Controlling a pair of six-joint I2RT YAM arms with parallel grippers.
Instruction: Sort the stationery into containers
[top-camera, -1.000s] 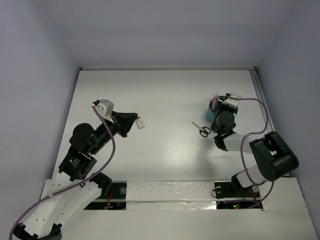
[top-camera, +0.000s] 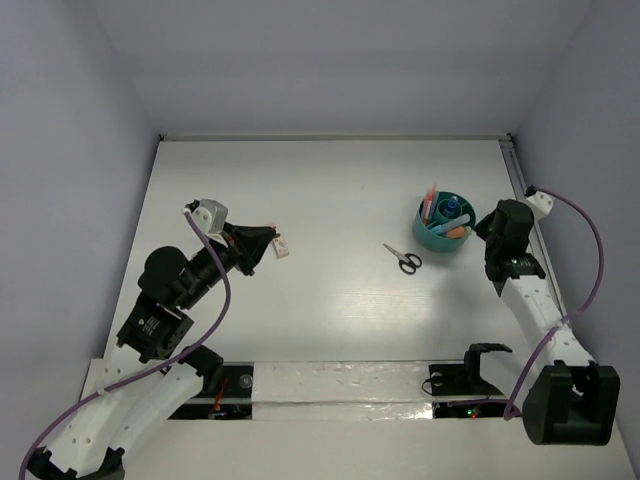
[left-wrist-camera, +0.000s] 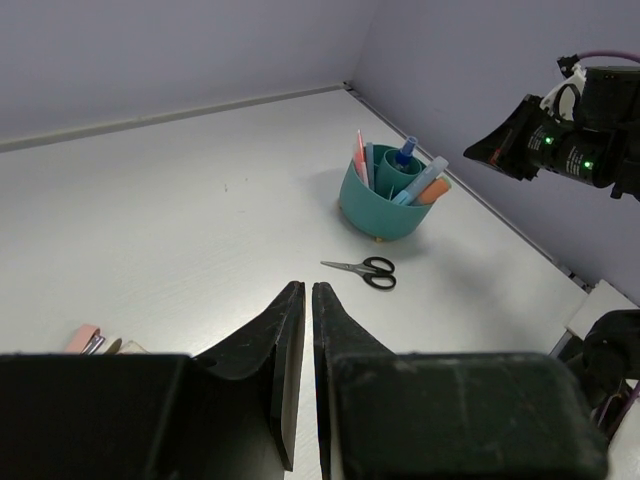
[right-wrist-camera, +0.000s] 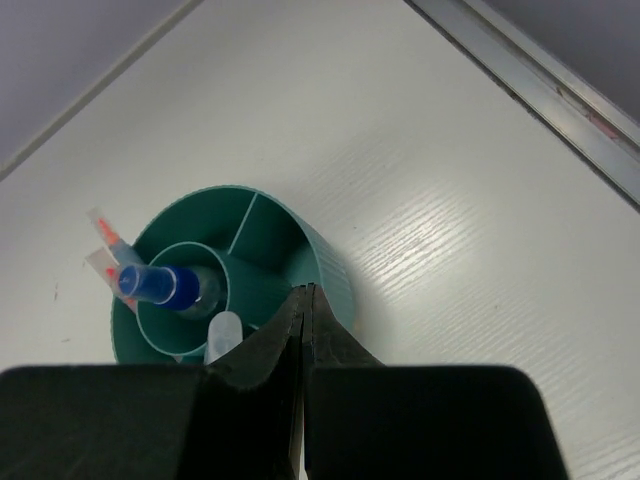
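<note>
A teal divided holder (top-camera: 432, 240) at the table's right holds pens, markers and a blue bottle (right-wrist-camera: 160, 283). Black-handled scissors (top-camera: 408, 262) lie to its left on the bare table. My right gripper (top-camera: 478, 228) is shut, just right of the holder; nothing shows between its fingers. My left gripper (top-camera: 275, 233) is shut and empty, over a small pale item (top-camera: 282, 247) at the left of centre, which in the left wrist view appears with a pink object (left-wrist-camera: 82, 339), partly hidden behind the fingers.
The white tabletop (top-camera: 340, 190) is clear at the back and middle. Grey walls close in the back and both sides, with a metal rail (right-wrist-camera: 530, 90) along the edge.
My right arm has moved right and to the front from over the holder, leaving its contents in view. The left arm and the scissors have not moved.
</note>
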